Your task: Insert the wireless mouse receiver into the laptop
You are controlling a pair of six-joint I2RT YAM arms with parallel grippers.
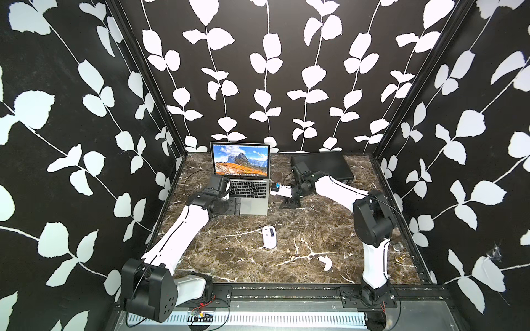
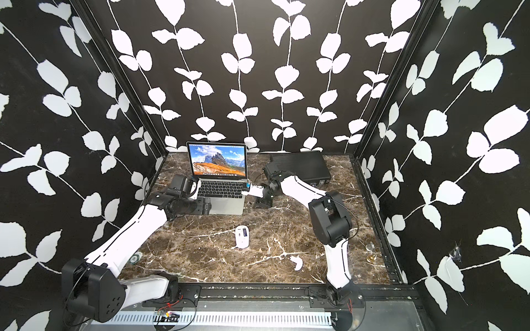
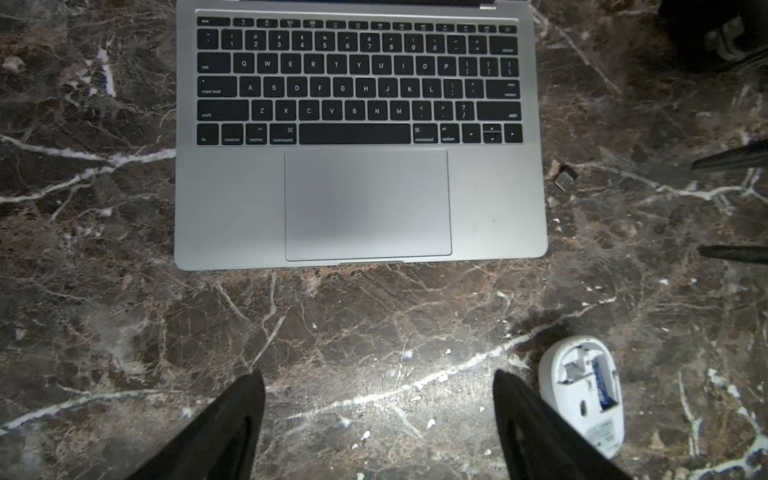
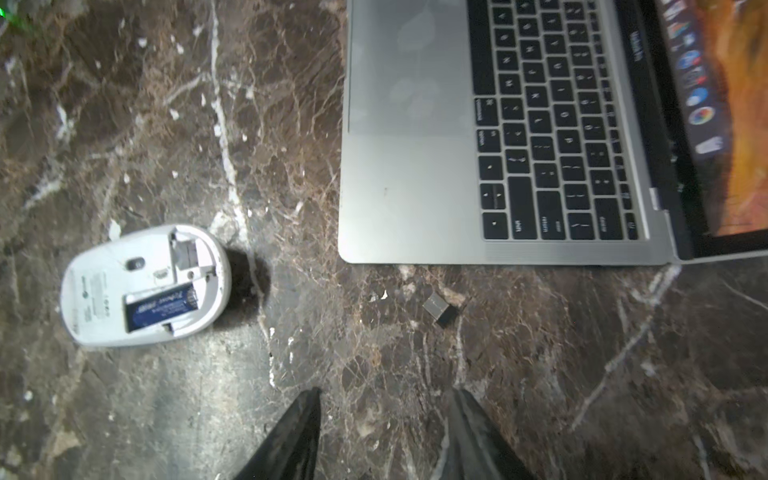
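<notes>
The tiny dark square receiver [image 4: 438, 309] lies on the table just off the laptop's right side, apart from its edge. It also shows as a small dark receiver [image 3: 565, 177] in the left wrist view. The grey laptop [image 4: 416, 216] stands with its lid up and screen lit. My right gripper is open above the table, to the right of the laptop; the receiver lies ahead of its fingers [image 4: 292, 436]. My left gripper hangs open over the laptop's front left part, nothing between its fingers. The laptop's side ports are not visible.
A white mouse [image 4: 144, 288] lies belly-up in front of the laptop, its battery bay uncovered. A white curved cover [image 1: 325, 262] rests further right. A black box [image 1: 325, 165] stands at the back right. The front left of the table has a small round object on it.
</notes>
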